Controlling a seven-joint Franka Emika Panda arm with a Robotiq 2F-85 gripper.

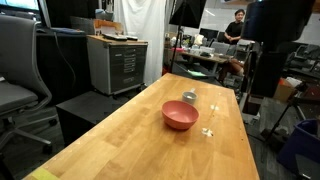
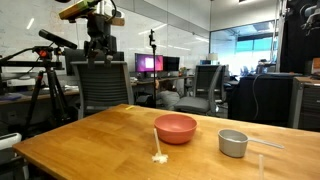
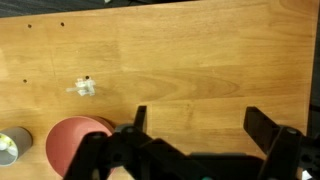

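Observation:
A red bowl sits upright on the wooden table; the wrist view catches the bowl at its lower left, close to the left finger. Beside it stands a small grey metal pot with a handle pointing away. The pot is partly cut off in the wrist view, with something pale inside. A small whitish item lies on the tabletop near the bowl. My gripper is open above the table, its fingers wide apart with only bare wood visible between them.
Much of the wooden table is clear, especially on the side away from the pot. Office chairs and a dark drawer cabinet stand beyond its edges. A person is in the background.

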